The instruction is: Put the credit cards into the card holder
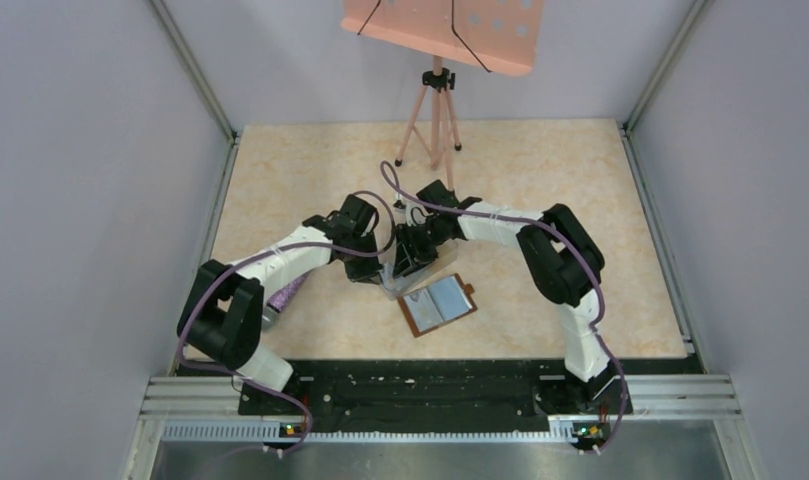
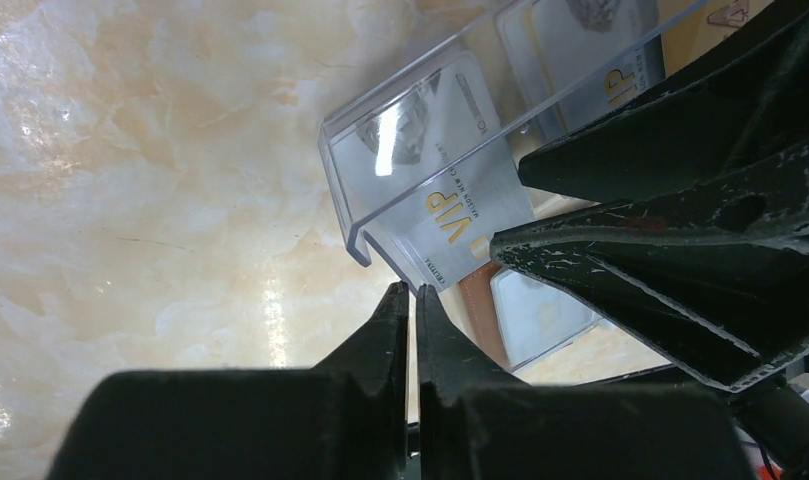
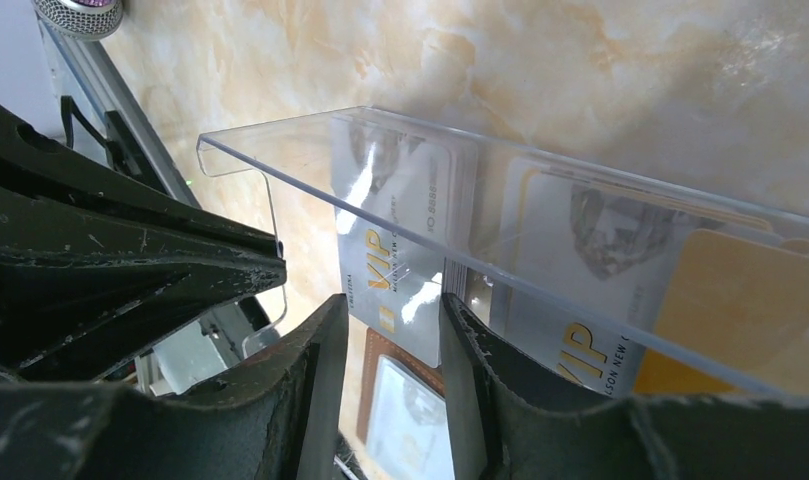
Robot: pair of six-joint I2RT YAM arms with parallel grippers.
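A clear tray (image 2: 345, 215) holds silver VIP cards at its left end (image 3: 405, 230) and more VIP cards (image 3: 540, 320) beside them. In front of it lies the brown card holder (image 1: 415, 318), open flat, with pale pockets (image 1: 450, 298). My left gripper is shut at the tray's left front corner, close to the silver cards' edge, with nothing seen between its fingers. Over the left-hand cards, my right gripper stands part open, one finger beside the stack's right edge and the other above its face. No card is visibly gripped.
A purple microphone (image 1: 287, 292) lies left of the tray, partly under the left arm. At the back stands a pink tripod (image 1: 438, 125). Both grippers are close together at the tray; the table's right side is clear.
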